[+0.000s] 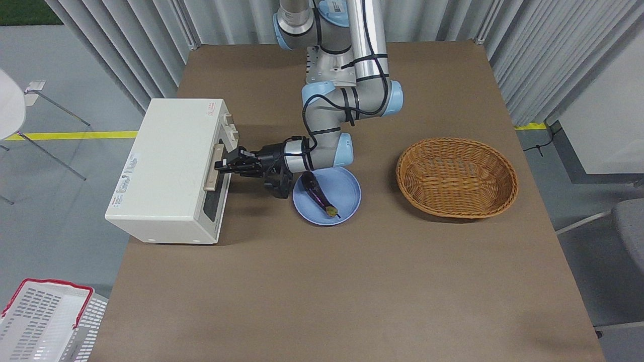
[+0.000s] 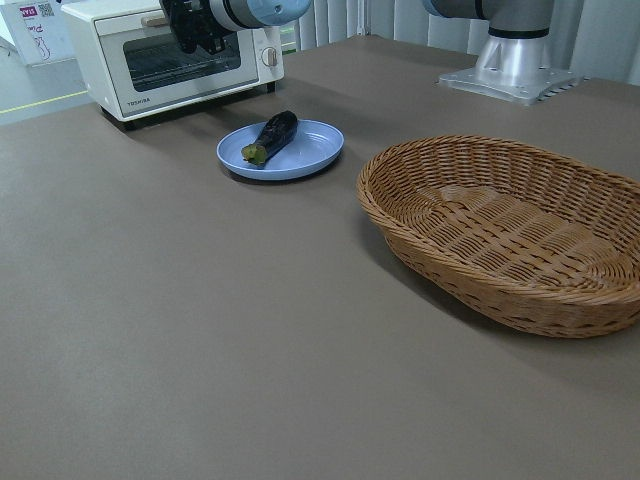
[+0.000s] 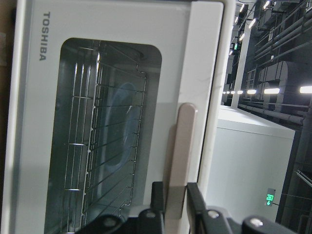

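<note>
My gripper is at the door of the white Toshiba toaster oven [image 1: 157, 169]; in the wrist view its two fingers stand either side of the door's pale handle [image 3: 183, 146], and whether they are closed on it I cannot tell. The door is closed, with a wire rack [image 3: 97, 146] behind its glass. A dark eggplant [image 1: 317, 193] lies on a blue plate [image 1: 344, 205] in front of the oven, below my arm.
An empty wicker basket [image 1: 456, 178] stands to the right on the brown table [image 1: 356, 289]. The table's front part is clear. A white crate [image 1: 42, 320] sits off the table at lower left.
</note>
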